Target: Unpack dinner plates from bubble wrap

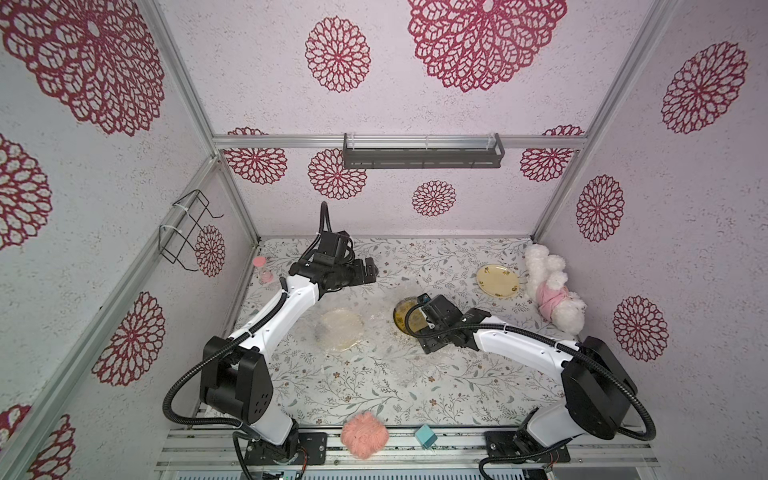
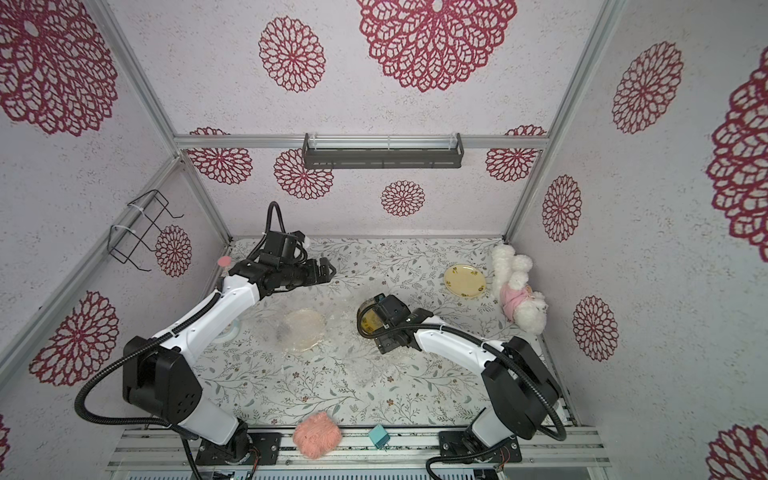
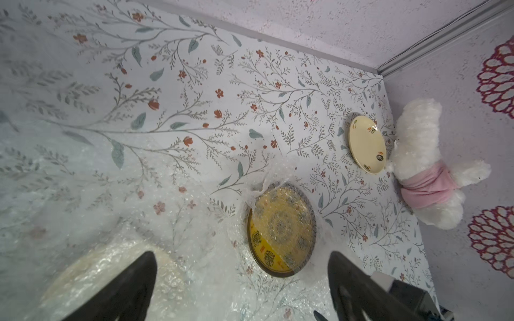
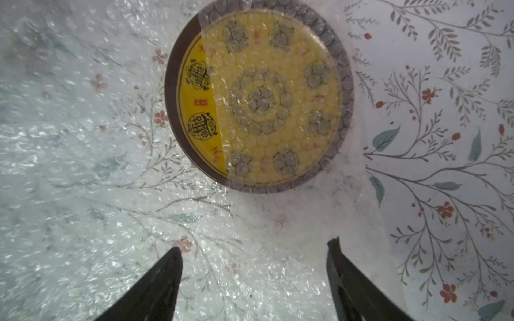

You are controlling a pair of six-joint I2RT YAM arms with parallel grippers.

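A yellow plate with a dark rim (image 4: 267, 107) lies on the table, most of it under clear bubble wrap (image 4: 299, 230); a strip at its left is bare in the right wrist view. My right gripper hovers close beside this plate, open and empty. A paler round plate (image 1: 340, 329) rests farther left, veiled by bubble wrap. My left gripper is raised over the back left of the table, open with nothing between its fingers. A cream plate (image 1: 497, 281) lies unwrapped at the back right.
A white plush toy (image 1: 553, 292) with a pink band lies by the right wall. Along the front rail sit a pink fluffy ball (image 1: 365, 435) and a blue block (image 1: 425, 436). Bare table stretches along the back middle.
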